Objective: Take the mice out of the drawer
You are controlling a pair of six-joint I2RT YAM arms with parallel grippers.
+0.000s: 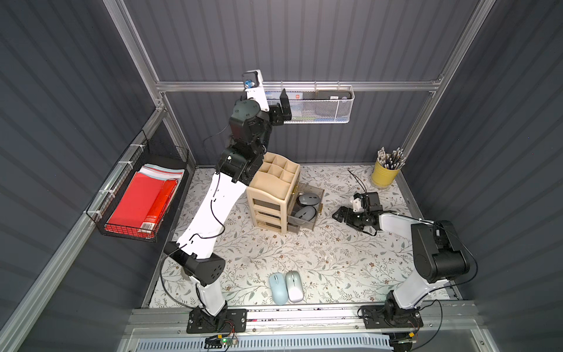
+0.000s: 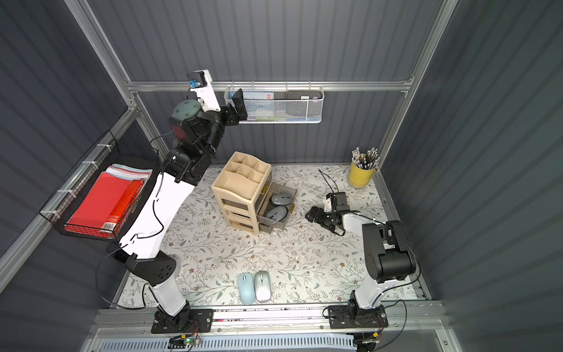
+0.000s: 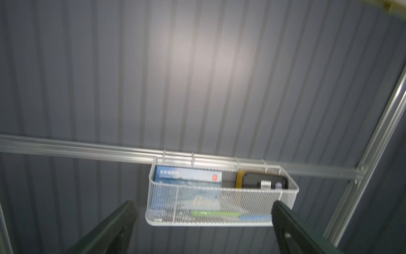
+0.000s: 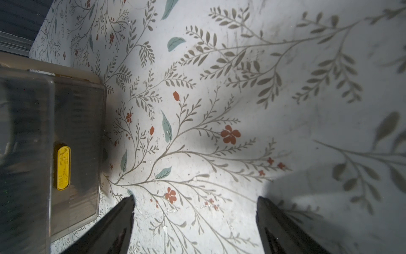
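A beige organizer (image 1: 273,184) has a translucent drawer (image 2: 269,221) pulled out on its right side, holding two dark grey mice (image 1: 308,198). A light blue mouse (image 1: 278,288) and a white-grey mouse (image 1: 294,287) lie at the table's front. My left gripper is raised high before the hanging mesh basket, open and empty. My right gripper is low on the table just right of the drawer, its fingers apart with nothing between them.
A white mesh basket (image 3: 253,203) hangs on the back wall. A wire tray (image 1: 129,233) of red folders is on the left wall. A yellow pen cup (image 1: 384,177) stands back right. The table's front middle is mostly clear.
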